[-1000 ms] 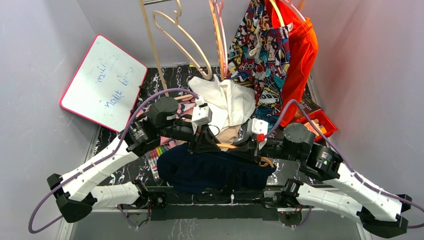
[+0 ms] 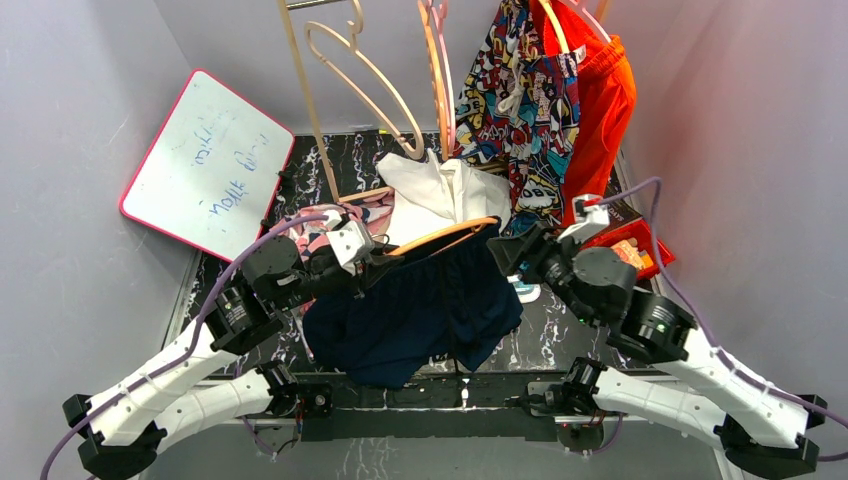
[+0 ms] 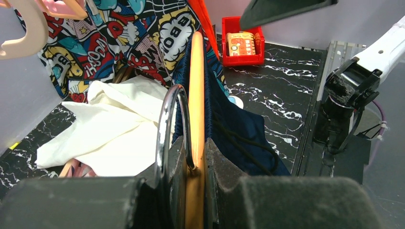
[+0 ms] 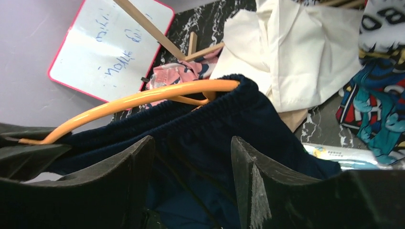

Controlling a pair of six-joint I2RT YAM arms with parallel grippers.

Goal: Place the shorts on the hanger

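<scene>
Navy shorts hang spread below an orange hanger, their waistband around it, as the right wrist view shows. My left gripper is shut on the hanger's near end; in the left wrist view the orange bar runs away from between its fingers, with navy cloth beside it. My right gripper is open beside the hanger's far end, above the shorts in its own view, with nothing seen between its fingers.
Patterned shorts and red shorts hang at back right. Empty hangers hang at back centre. White cloth lies behind the navy shorts. A whiteboard stands left, a red tray right.
My left gripper has moved left with the hanger, whose far end rose, and the shorts hang more spread. My right gripper has drawn up and away from the hanger.
</scene>
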